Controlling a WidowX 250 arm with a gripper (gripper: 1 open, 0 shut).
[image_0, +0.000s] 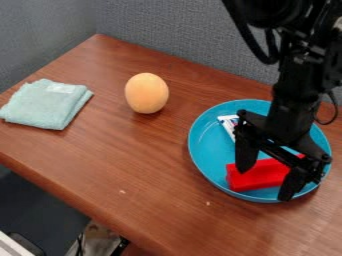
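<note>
My black gripper (267, 164) is low over a blue plate (210, 147) at the right of the table, its two fingers apart and open around a red bar-shaped object (247, 178) lying on the plate. A white tube (230, 126) lies on the plate behind, mostly hidden by the gripper.
An orange egg-like object (147, 93) stands left of the plate. A folded pale green cloth (47, 105) lies at the far left. The wooden table is clear in the front middle; a grey wall is behind.
</note>
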